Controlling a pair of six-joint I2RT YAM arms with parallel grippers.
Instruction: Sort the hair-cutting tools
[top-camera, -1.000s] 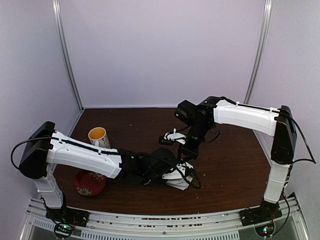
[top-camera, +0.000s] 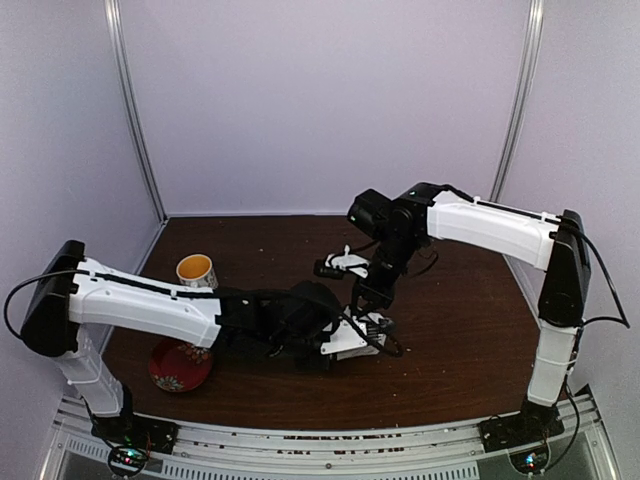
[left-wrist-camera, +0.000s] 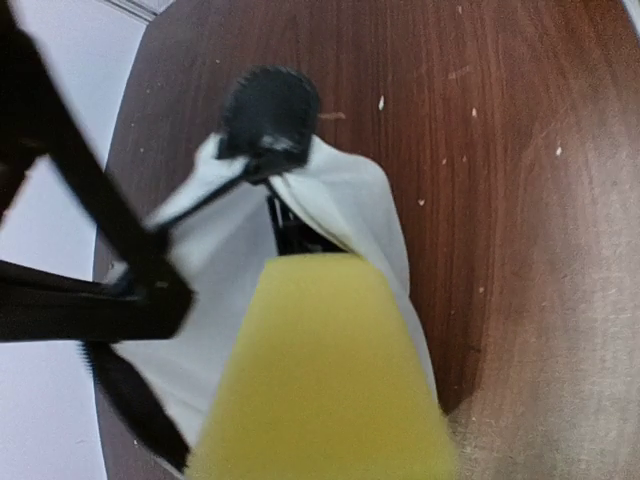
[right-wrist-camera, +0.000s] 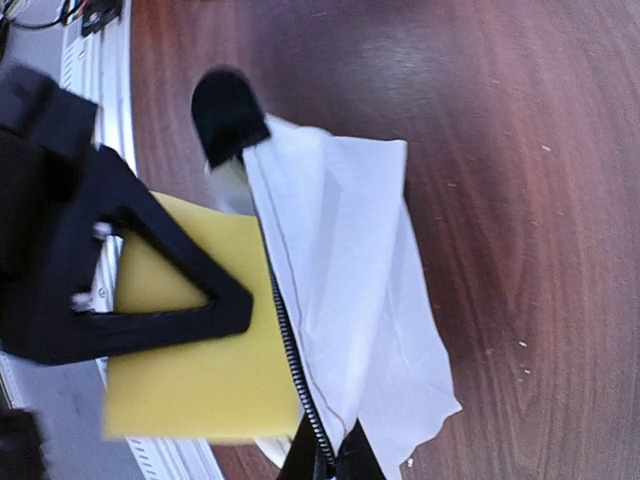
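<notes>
Low over the table's middle, a white pouch (top-camera: 376, 326) with black end tabs and a black zipper hangs between my two grippers. My left gripper is shut on a yellow sponge at the pouch's opening. In the right wrist view the zipper (right-wrist-camera: 290, 335) runs down from the tab (right-wrist-camera: 226, 112) into my right gripper, which is shut on it at the bottom edge. The yellow sponge (left-wrist-camera: 325, 375) covers part of the pouch in the left wrist view. The pouch's contents are hidden.
An orange-lined patterned cup (top-camera: 196, 270) stands at the back left. A red patterned bowl (top-camera: 181, 366) sits at the front left, close to the left arm. The table's right side and back are otherwise clear.
The left arm has shifted slightly leftwards over the last second. The right arm has shifted slightly left, staying beside the pouch.
</notes>
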